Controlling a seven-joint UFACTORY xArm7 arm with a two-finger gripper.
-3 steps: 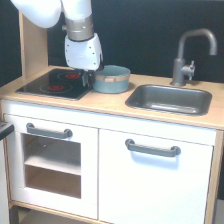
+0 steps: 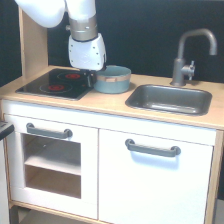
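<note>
A blue-grey pot [image 2: 113, 83] stands on the counter between the stove top and the sink. The white arm comes down from the upper left, and its gripper [image 2: 91, 77] is low at the pot's left side, by the rim. The dark fingers are small and blurred here, so I cannot tell whether they are open or shut, nor whether they touch the pot.
To the left lies a black stove top [image 2: 56, 85] with red burner rings. A sunken sink [image 2: 170, 99] with a grey faucet [image 2: 183, 65] is on the right. Below are an open-fronted oven compartment [image 2: 52, 170] and a white cabinet door [image 2: 150, 185].
The arm and gripper have shifted slightly to the right. The pot looks about where it was.
</note>
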